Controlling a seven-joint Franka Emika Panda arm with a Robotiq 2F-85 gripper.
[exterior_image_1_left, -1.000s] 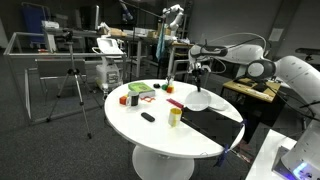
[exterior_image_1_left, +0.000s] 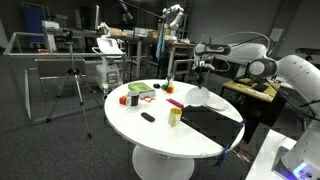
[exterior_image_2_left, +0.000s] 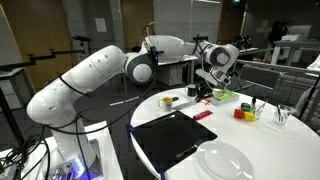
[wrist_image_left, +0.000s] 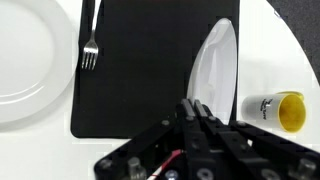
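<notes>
A white plate (wrist_image_left: 216, 68) extends from the fingertips of my gripper, which is shut on its rim. It appears nearly edge-on in the wrist view, above the right part of the black mat (wrist_image_left: 140, 70). In exterior view 2 the held plate (exterior_image_2_left: 221, 58) hangs tilted above the table, by my gripper. Flat on the table, left of the mat in the wrist view, lies another white plate (wrist_image_left: 30, 55). A fork (wrist_image_left: 92, 42) rests on the mat's left side.
A mug (wrist_image_left: 270, 111), yellow inside, stands right of the mat near the table edge. Something red (exterior_image_2_left: 205, 115) lies beyond the mat. A green tray (exterior_image_1_left: 139, 87) and several small items stand at the table's far side. The near left of the table is mostly clear.
The held plate has kept its broad white face showing to exterior view 1. The arm has shifted slightly. Things on the table have stayed put.
</notes>
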